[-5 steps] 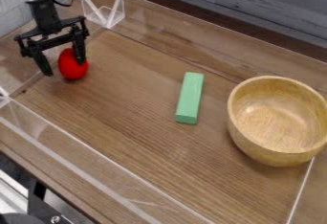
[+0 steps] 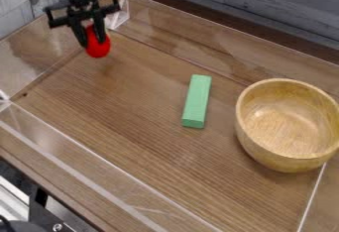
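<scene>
The black gripper (image 2: 83,21) hangs at the top left of the camera view, shut on a red object (image 2: 97,44) that sits just below its fingers. Whether the object rests on the table or is lifted is hard to tell.
A green block (image 2: 196,101) lies right of centre on the wooden table (image 2: 146,167). A large wooden bowl (image 2: 284,124) stands at the right. A wall runs along the back. The centre and front of the table are clear.
The gripper and the red object have moved from the left side toward the back and right. The green block and bowl have not moved.
</scene>
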